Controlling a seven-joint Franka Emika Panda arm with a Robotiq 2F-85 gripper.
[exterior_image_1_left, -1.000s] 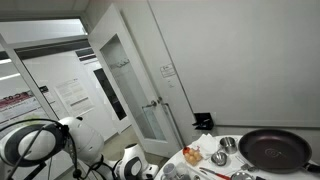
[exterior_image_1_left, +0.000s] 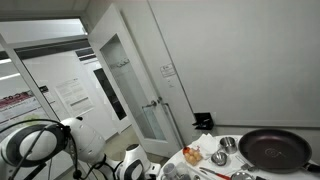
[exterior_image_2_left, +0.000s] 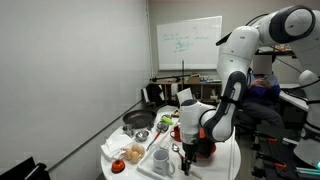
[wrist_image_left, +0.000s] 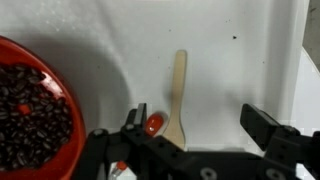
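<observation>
In the wrist view, a light wooden spoon or stick (wrist_image_left: 179, 85) lies on the white surface, its wider end toward my gripper. The fingers stand wide apart, with one finger on either side of that wider end and nothing held. At the left edge of the same view is a red bowl (wrist_image_left: 68, 92) full of dark beans. A small red, shiny object (wrist_image_left: 154, 123) lies close by the spoon, partly covered by the gripper. From the second exterior side, the arm (exterior_image_2_left: 232, 75) bends down to the table's near end.
A white mug (exterior_image_2_left: 161, 160), a red tomato-like item (exterior_image_2_left: 118, 166) and metal cups (exterior_image_2_left: 141, 135) stand beside the arm. Farther back sits a black pan (exterior_image_2_left: 137, 117). Bare white surface (wrist_image_left: 225, 70) shows right of the spoon.
At most a slight shift of the arm shows in exterior view 1. The pan, cups and other items on the table stay where they were.
</observation>
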